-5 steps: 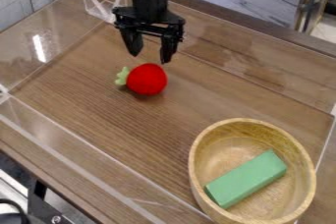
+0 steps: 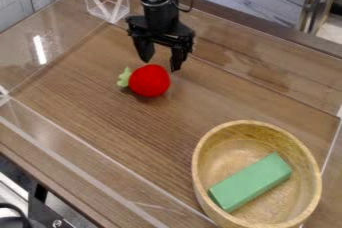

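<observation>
My black gripper (image 2: 160, 44) hangs from the top centre, open, its fingers spread just above and behind a red tomato-like object (image 2: 151, 82) with a pale green stem. Nothing shows between the fingers. The red object rests on the wooden table (image 2: 107, 142).
A tan bowl (image 2: 214, 162) at the lower right holds a green block (image 2: 251, 181). A clear plastic item (image 2: 107, 0) stands at the back left. A wooden ledge runs along the top right. The back right of the table is clear.
The gripper has shifted slightly and changed its angle above the red object. The red object and the bowl look unmoved.
</observation>
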